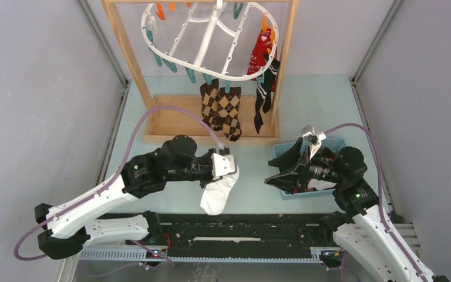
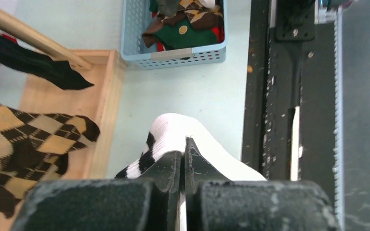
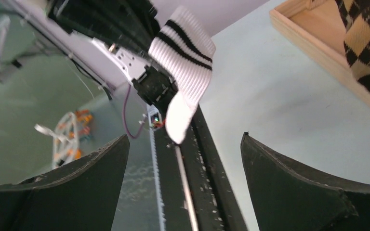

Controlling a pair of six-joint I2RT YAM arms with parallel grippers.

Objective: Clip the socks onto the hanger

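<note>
A white sock [image 1: 217,192] with black stripes at its cuff hangs from my left gripper, which is turned downward in the top view. In the left wrist view the gripper is shut on the sock [image 2: 176,129] near the cuff. The right wrist view shows the same sock [image 3: 185,62] dangling freely, toe down. My right gripper [image 1: 279,170] stands open and empty, its fingers [image 3: 289,183] wide apart. The white oval hanger [image 1: 197,63] carries brown argyle socks [image 1: 229,108], a black sock [image 1: 264,94] and a red one [image 1: 259,54].
A blue basket [image 2: 207,54] with more socks sits at the right, partly under my right arm. Teal clips [image 1: 190,74] on the hanger's front left hold nothing. A wooden frame with a tray base [image 1: 170,123] carries the hanger. The pale table between the arms is free.
</note>
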